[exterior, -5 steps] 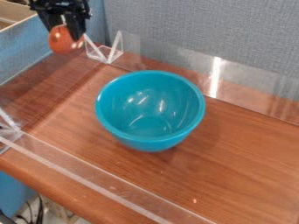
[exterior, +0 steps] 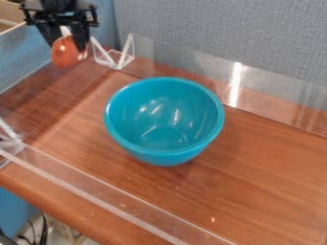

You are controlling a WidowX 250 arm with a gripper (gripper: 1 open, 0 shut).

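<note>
My black gripper (exterior: 67,36) is at the upper left, shut on an orange-red round object (exterior: 69,53) held up above the back left of the wooden table. A glossy teal bowl (exterior: 163,122) stands empty near the middle of the table, to the right of and nearer than the held object.
Clear plastic strips border the table (exterior: 262,177) at the back and front, with white brackets (exterior: 114,55) at the back left and left edge. A grey wall stands behind. The right half of the table is clear.
My gripper and the object in it have shifted slightly, a little downward in view since a second ago. The bowl has not moved.
</note>
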